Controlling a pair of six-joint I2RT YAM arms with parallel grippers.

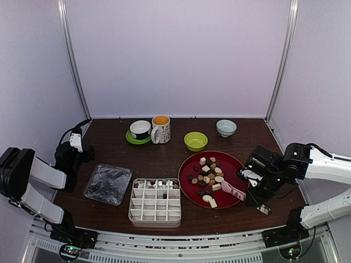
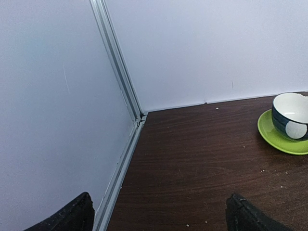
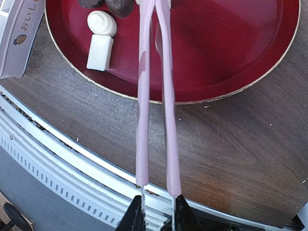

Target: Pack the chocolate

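Note:
My right gripper is shut on pink tongs (image 3: 169,125), whose tips reach into the red plate (image 1: 230,203) of chocolates, at a pale piece near the top of the right wrist view. White chocolates (image 3: 99,52) and dark ones lie near the tips; whether the tongs grip anything is unclear. The compartment box (image 1: 154,216) stands left of the plate, some back cells holding pieces. A clear lid (image 1: 107,183) lies further left. My left gripper hangs open and empty at the table's left.
At the back stand a cup (image 1: 140,126) on a green saucer (image 2: 269,137), a mug (image 1: 162,131), a green bowl (image 1: 196,141) and a pale blue bowl (image 1: 226,127). The back left table is clear.

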